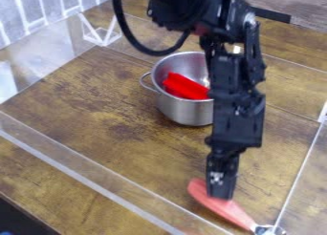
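Note:
My black gripper point(220, 186) reaches down at the lower right of the camera view, its fingertips gripping the handle of a red-handled utensil point(220, 205) with a metal end, at the bottom right. Behind the arm, a silver pot point(179, 105) holds a red object point(188, 87).
The wooden table point(76, 124) is largely clear on the left and centre. Clear panels or edges run along the upper left, lower left and right.

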